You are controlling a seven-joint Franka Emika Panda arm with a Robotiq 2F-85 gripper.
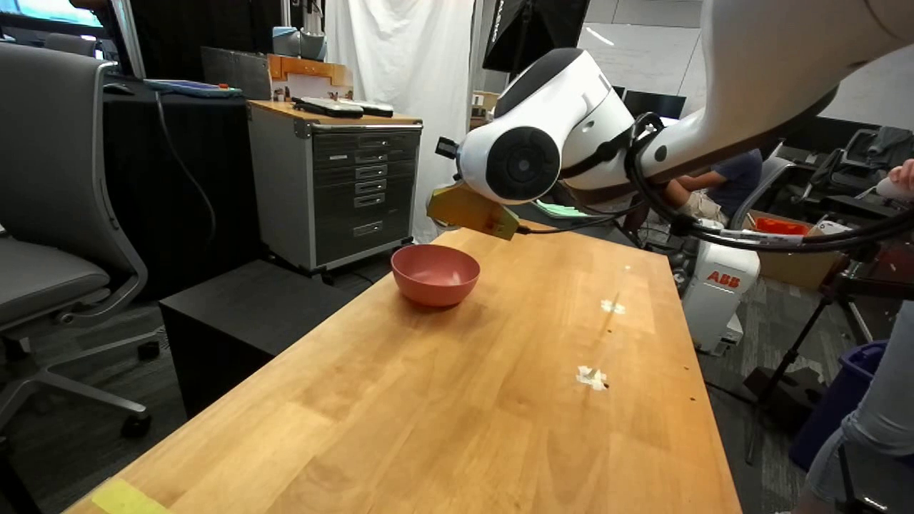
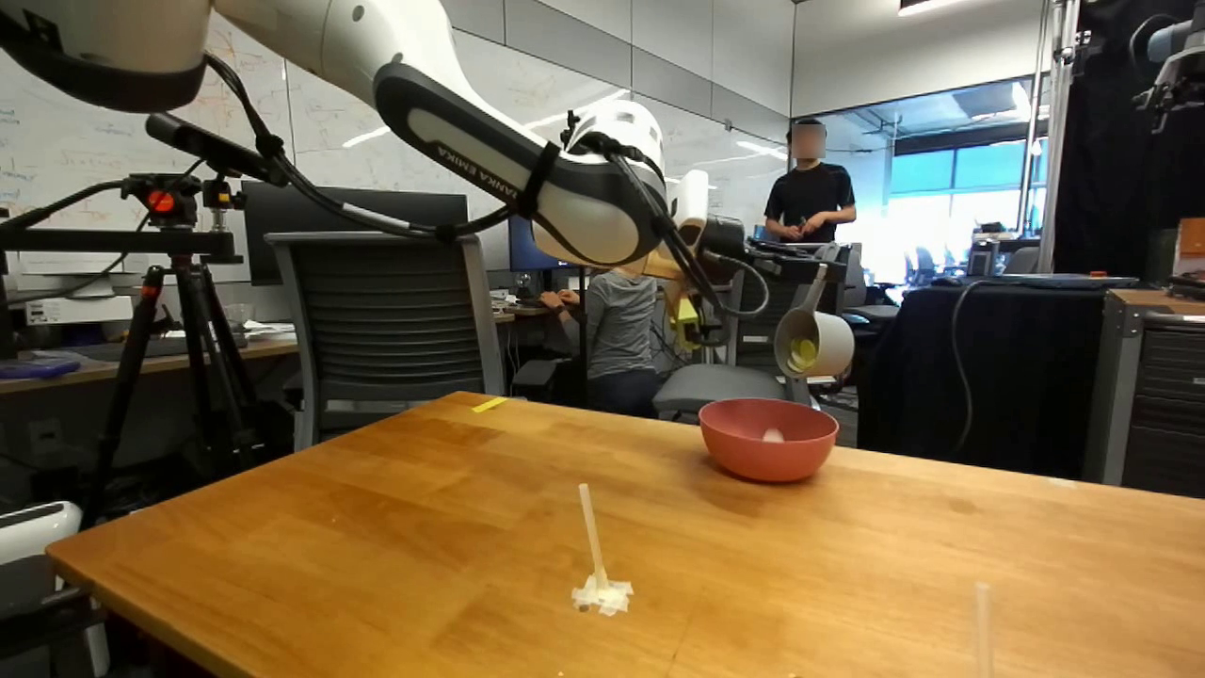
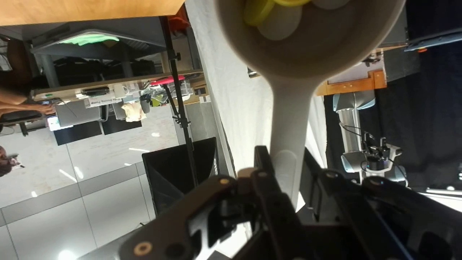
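My gripper is closed around the pale handle of a cup-shaped scoop (image 3: 291,104), with one dark finger on each side. Yellow and whitish pieces (image 3: 279,19) lie inside the scoop's cup. In exterior view 2 the scoop (image 2: 830,345) hangs tilted in the air, its mouth facing left and some yellow showing within. It is above and slightly right of a red bowl (image 2: 768,452), apart from it. One small whitish spot or piece (image 2: 773,436) shows inside the bowl. A yellow bracket (image 1: 471,210) and the wrist hide the fingers in exterior view 1.
The bowl stands near an edge of the wooden table (image 1: 514,385). Two thin upright sticks are taped to the tabletop. Most of the remaining surface is clear. A drawer cabinet (image 1: 360,188) stands beyond the table.
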